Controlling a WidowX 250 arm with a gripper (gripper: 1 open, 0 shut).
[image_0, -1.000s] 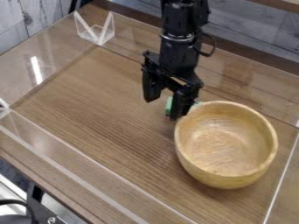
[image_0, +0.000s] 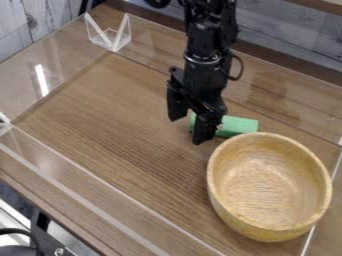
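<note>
My black gripper (image_0: 190, 116) hangs over the middle of the wooden tabletop, fingers apart and open. Beside and partly behind its right finger lies a green object (image_0: 235, 126), flat on the table; whether the finger touches it is unclear. A large pale wooden bowl (image_0: 267, 215) stands just to the front right of the gripper and the green object.
The bare table (image_0: 94, 140) is clear on the left and front left. A clear V-shaped stand (image_0: 110, 35) is at the back left, by the table's edge. Cables (image_0: 27, 240) show at the bottom left corner.
The bowl sits further toward the front right than before, and more of the green object shows. The gripper has shifted slightly.
</note>
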